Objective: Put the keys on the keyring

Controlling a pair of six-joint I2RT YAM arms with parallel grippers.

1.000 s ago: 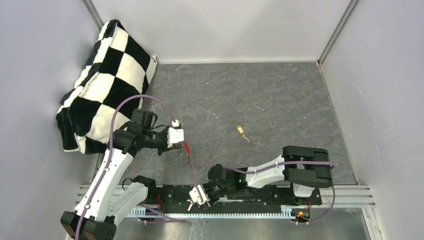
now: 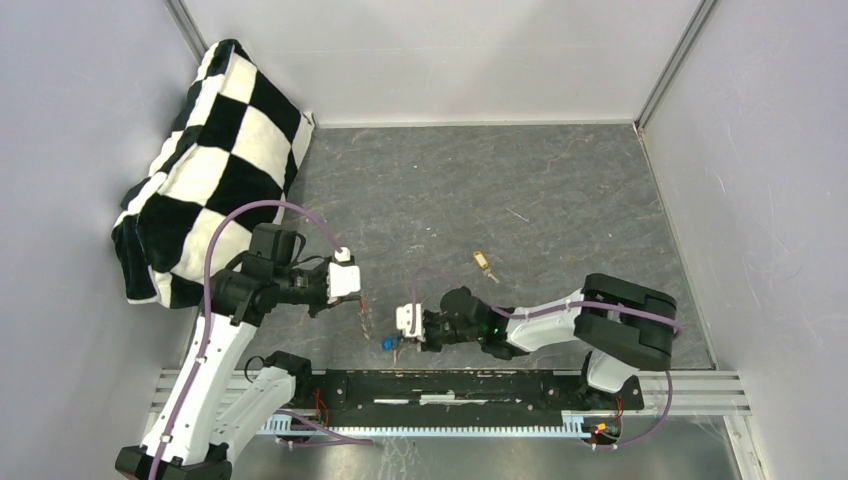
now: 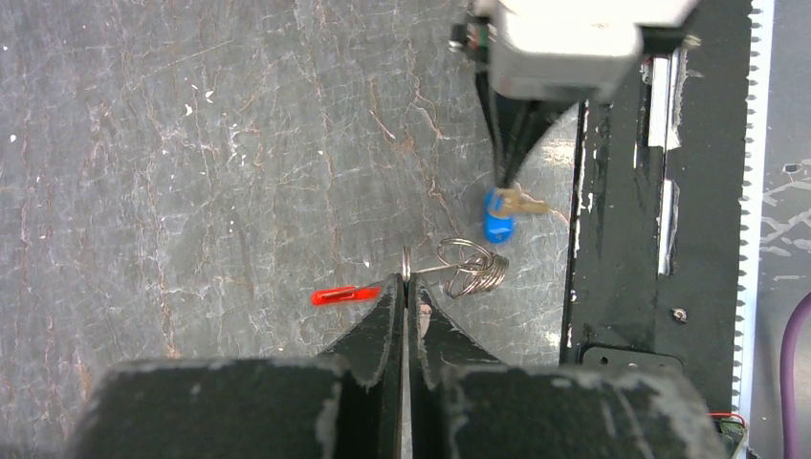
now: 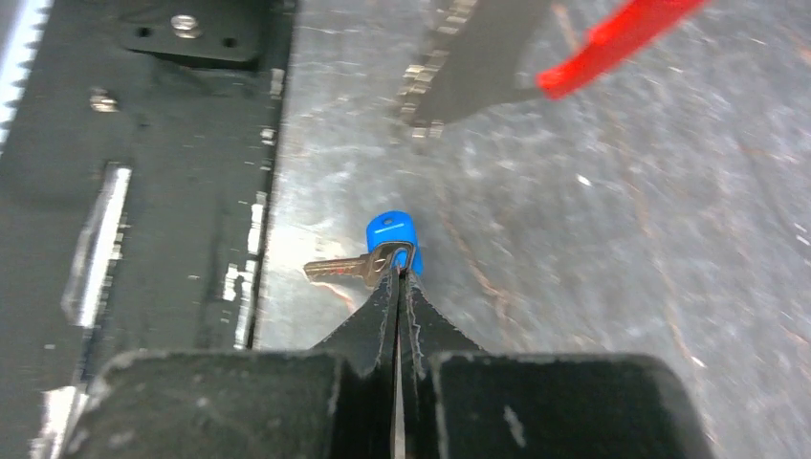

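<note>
In the left wrist view, my left gripper is shut on a piece of thin metal wire of the keyring. The keyring's wire coils (image 3: 478, 273) hang to the right of the fingertips and a red tag (image 3: 344, 295) sticks out to the left. A brass-coloured key (image 4: 339, 268) with a blue head (image 4: 392, 229) is at the tips of my right gripper, which is shut on it. Seen from the left wrist, the blue-headed key sits just above and right of the coils, apart from them. The exact grip on the key is partly hidden.
A second key with a yellow tag (image 2: 480, 259) lies on the grey tabletop (image 2: 430, 180), right of the middle. A checkered cushion (image 2: 215, 170) fills the left back. Along the front edge runs a black rail (image 2: 345, 385). The table's back half is mostly clear.
My right gripper has moved away from the front edge, up over the tabletop, and the blue-headed key has travelled with it. The left gripper has shifted slightly left with the keyring.
</note>
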